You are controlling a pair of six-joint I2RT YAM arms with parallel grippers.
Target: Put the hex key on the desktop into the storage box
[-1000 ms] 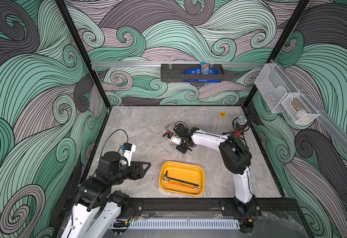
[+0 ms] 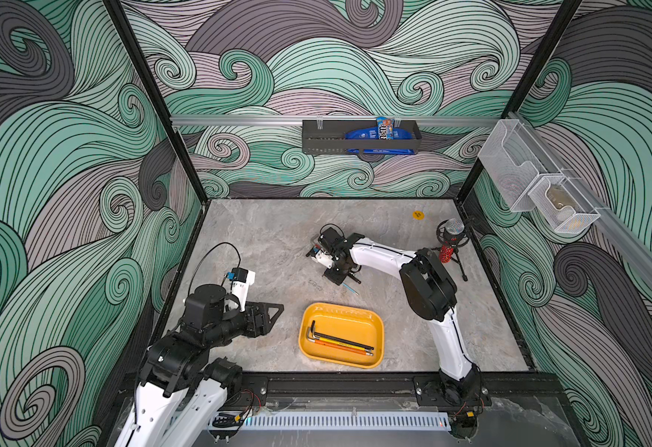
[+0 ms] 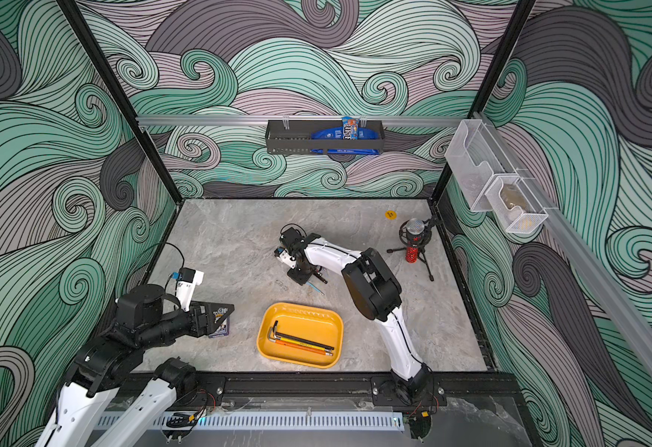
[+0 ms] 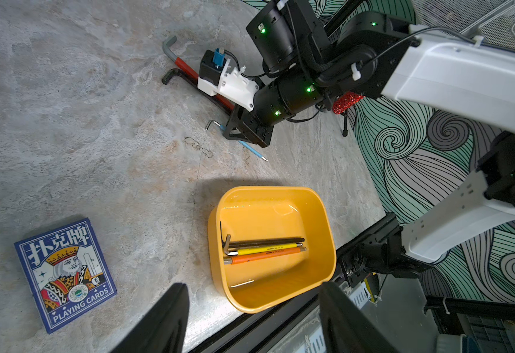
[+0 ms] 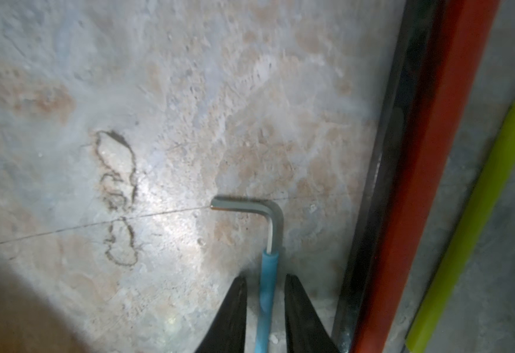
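A small hex key with a light-blue sleeve (image 5: 267,294) and a bent grey end lies on the grey desktop. In the right wrist view, my right gripper stands part open with a finger on each side of the blue sleeve, and gaps show on both sides. The left wrist view shows the blue key (image 4: 252,150) partly under the right gripper. The yellow storage box (image 2: 305,356) stands nearer the front, with several hex keys (image 4: 263,251) inside. My left gripper is open over the left side, its fingers wide apart with nothing held.
Right of the blue key lie a red key (image 5: 428,176), a black key (image 5: 381,164) and a yellow-green key (image 5: 475,235), close to the right finger. A playing card box (image 4: 66,274) lies at left. A microphone (image 2: 452,232) stands at far right.
More of the blue key shows beside it. The left arm has stayed still.
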